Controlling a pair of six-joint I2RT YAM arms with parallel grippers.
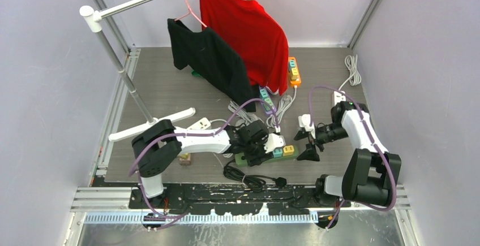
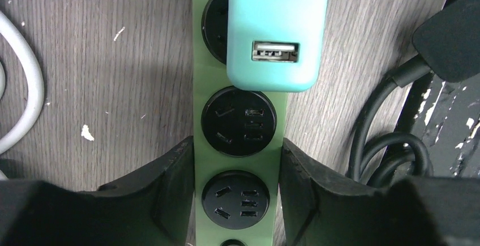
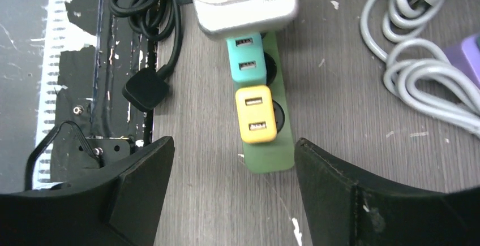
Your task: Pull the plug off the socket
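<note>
A green power strip [image 1: 240, 159] lies on the table with a yellow plug [image 3: 256, 113] near its right end and a teal plug [image 2: 275, 37] beside that. My left gripper straddles the strip, its fingers [image 2: 176, 169] against both long sides. Two black sockets show bare around there in the left wrist view. Past the strip's yellow end, my right gripper is open and empty, its fingers [image 3: 150, 172] wider apart than the yellow plug. The left gripper's camera housing [image 3: 246, 3] covers part of the strip in the right wrist view.
A coiled black cable [image 1: 249, 182] with its plug lies at the front edge. Grey cables and a purple strip [image 1: 267, 100] are behind, under hanging clothes [image 1: 243, 31]. At right stands a white strip [image 1: 339, 98].
</note>
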